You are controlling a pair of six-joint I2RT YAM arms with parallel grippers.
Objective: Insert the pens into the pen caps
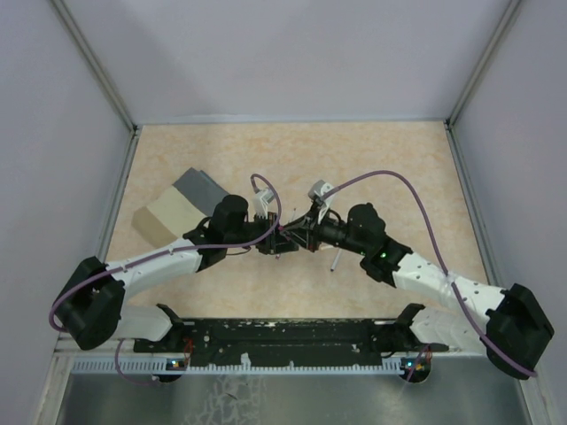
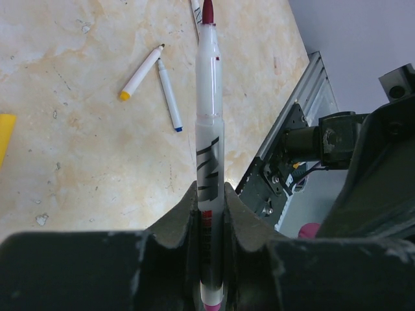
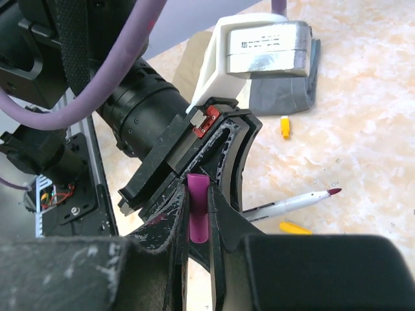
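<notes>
In the left wrist view my left gripper grips a white marker [image 2: 209,78] standing upright, its dark red tip pointing up. My right gripper is shut on a magenta cap [image 3: 198,201], seen in the right wrist view in front of the left gripper's body. The two grippers meet at the middle of the table in the top view. The cap and the marker are apart, the marker's tip bare.
Loose markers [image 2: 141,72] lie on the table [image 1: 292,155], including a blue-ended one [image 2: 169,94]. Yellow caps [image 3: 285,127] lie nearby. Grey and beige pads [image 1: 159,217] lie at the left; the back is clear.
</notes>
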